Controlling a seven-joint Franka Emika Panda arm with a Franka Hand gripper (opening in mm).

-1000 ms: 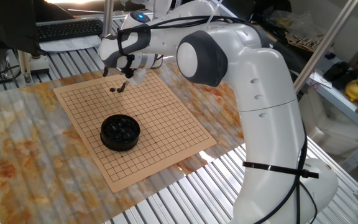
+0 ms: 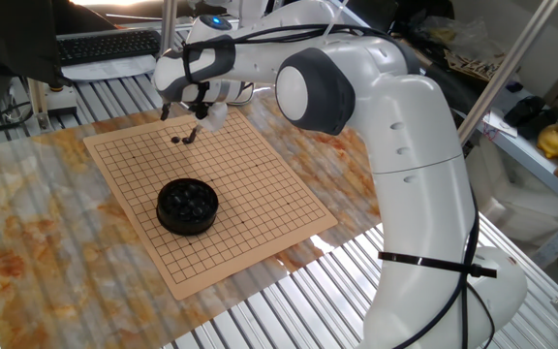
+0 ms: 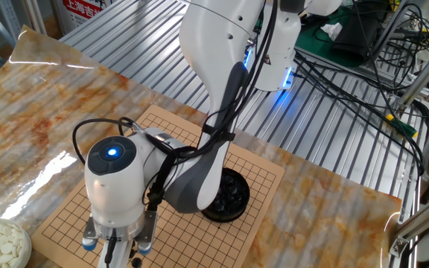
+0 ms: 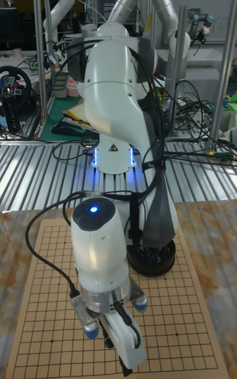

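A beige board with a black grid (image 2: 260,199) lies flat on the table. On it stands a round black bowl (image 2: 187,207) filled with black stones, which the arm partly covers in the second exterior view (image 3: 237,201). My gripper (image 2: 188,139) points down low over the board's far part in the first exterior view, well away from the bowl. A small dark round piece (image 2: 175,141), apparently a black stone, is on the board right beside the fingertips. The hand hides most of the fingers in the other views, so their opening and anything between them are unclear.
A white bowl of white stones (image 3: 2,244) stands beside the board, at the left edge of the second exterior view. Around the board the marbled table cover (image 2: 56,242) is mostly free. A keyboard (image 2: 109,46) lies beyond the table cover.
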